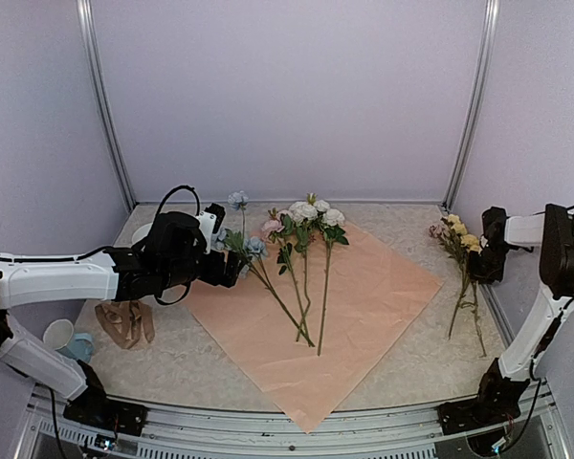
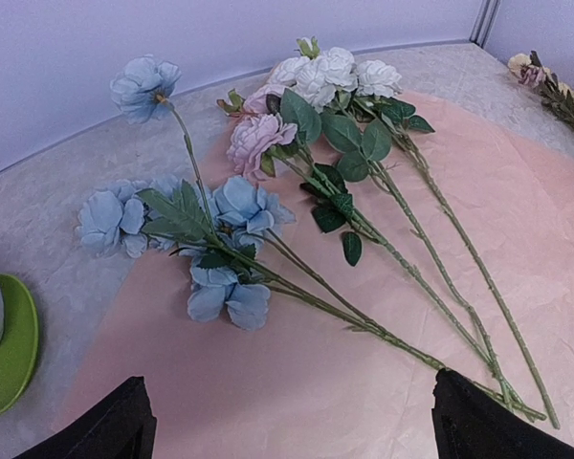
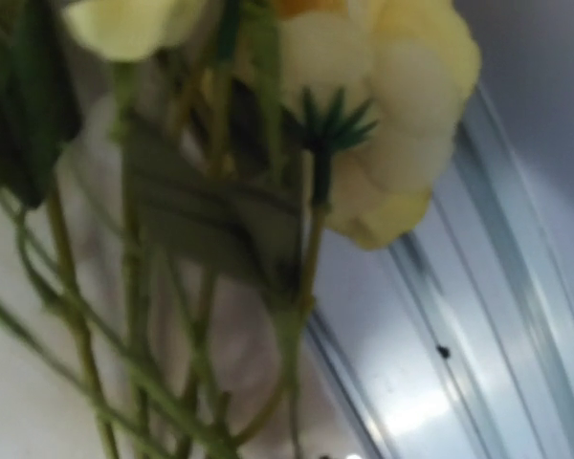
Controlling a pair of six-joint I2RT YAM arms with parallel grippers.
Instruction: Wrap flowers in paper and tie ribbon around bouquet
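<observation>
Blue flowers (image 1: 256, 247), pink flowers (image 1: 272, 226) and white flowers (image 1: 304, 212) lie on pink wrapping paper (image 1: 364, 296), their stems converging toward its middle. My left gripper is open above the paper, with nothing between its fingers. Yellow flowers (image 1: 452, 232) lie off the paper by the right wall, and my right gripper (image 1: 482, 256) is at the right side of their heads. Close up in the right wrist view, a yellow bloom (image 3: 411, 105) and crossing stems fill the picture; the fingers are out of sight there. A brown ribbon (image 1: 125, 323) rests at the left.
A light blue cup (image 1: 65, 338) lies at the front left. Behind the left arm is a white round thing with a green base (image 2: 17, 346). The right wall's metal rail (image 3: 430, 316) runs close beside the yellow flowers. Bare table shows between them and the paper.
</observation>
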